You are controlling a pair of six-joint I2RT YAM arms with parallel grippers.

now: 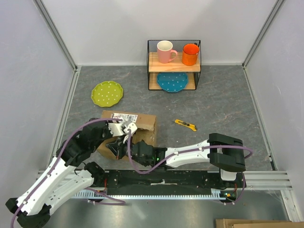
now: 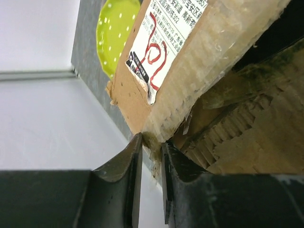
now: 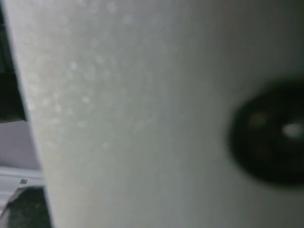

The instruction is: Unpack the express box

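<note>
A brown cardboard box [image 1: 143, 119] with a white label [image 1: 124, 117] sits at the table's front, partly hidden by both arms. In the left wrist view, my left gripper straddles the taped edge of the cardboard [image 2: 195, 76], a narrow gap between its fingers; how firmly they press cannot be told. Dark space and torn cardboard show beyond that edge. From the right, my right gripper [image 1: 117, 151] reaches over the box, seemingly shut, with no object visible between its fingers. A blurred pale surface fills most of the right wrist view, hiding that gripper's fingertips.
A green dotted plate [image 1: 107, 93] lies behind the box. At the back, a rack [image 1: 174, 69] bears a pink mug [image 1: 165, 51], an orange mug [image 1: 190, 54] and a blue plate [image 1: 172, 81]. A yellow cutter [image 1: 185, 125] lies right of the box. The table's right side is otherwise clear.
</note>
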